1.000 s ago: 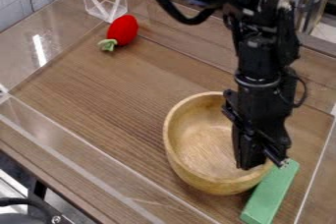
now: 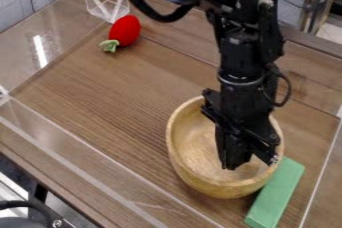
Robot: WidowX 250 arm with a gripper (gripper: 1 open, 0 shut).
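The black arm reaches down from the top of the camera view to the gripper (image 2: 251, 146), which sits low inside the right part of a tan bowl (image 2: 197, 152) on the wooden table (image 2: 80, 112). Whether its fingers are open or shut is hard to make out; nothing is clearly held. The bowl looks empty apart from the gripper. A green bar-shaped object (image 2: 277, 194) lies against the bowl's lower right side.
A red strawberry-like object (image 2: 123, 31) and a clear, crinkled container (image 2: 104, 2) are at the back left. The middle and left of the table are otherwise clear.
The gripper has shifted left, further into the bowl, from over its right rim. The bowl and green object have hardly moved.
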